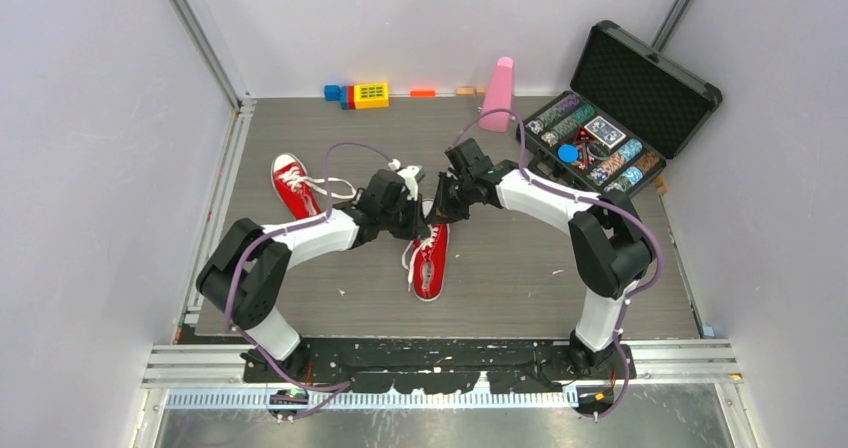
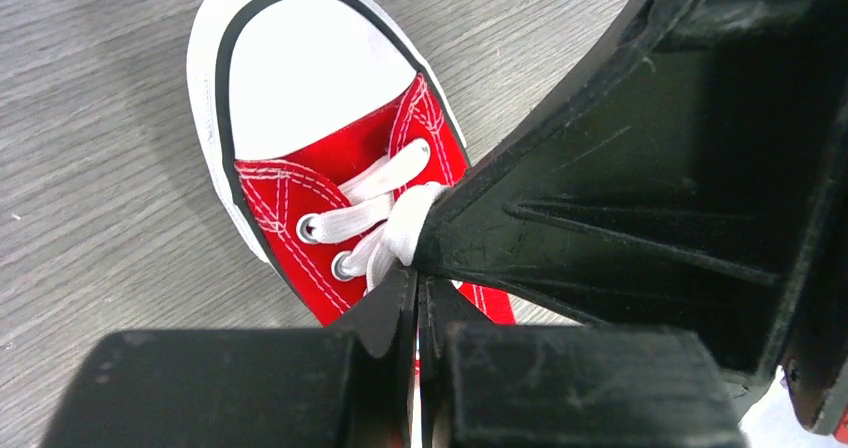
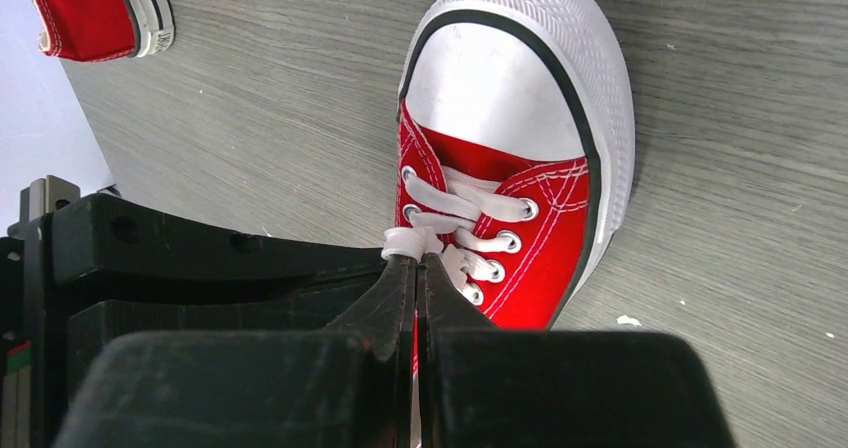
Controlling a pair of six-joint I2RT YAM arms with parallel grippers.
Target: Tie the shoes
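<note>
The red shoe (image 1: 429,268) lies at the table's middle, toe away from me; the arms cover part of it from above. My left gripper (image 1: 421,236) and right gripper (image 1: 438,220) nearly meet over its lacing. Both are shut. In the left wrist view the white lace (image 2: 408,223) bunches at the right gripper's tip, just ahead of my left fingertips. From the right wrist, a lace loop (image 3: 405,241) sits at the left gripper's tip and touches my right fingertips. Whether lace is pinched in either finger is hidden. The other red shoe (image 1: 297,190) lies left, its laces loose.
An open case (image 1: 600,143) of poker chips stands at the back right, with a pink cone (image 1: 499,93) beside it. Toy blocks (image 1: 370,95) line the back wall. Table space left and right of the middle shoe is otherwise clear.
</note>
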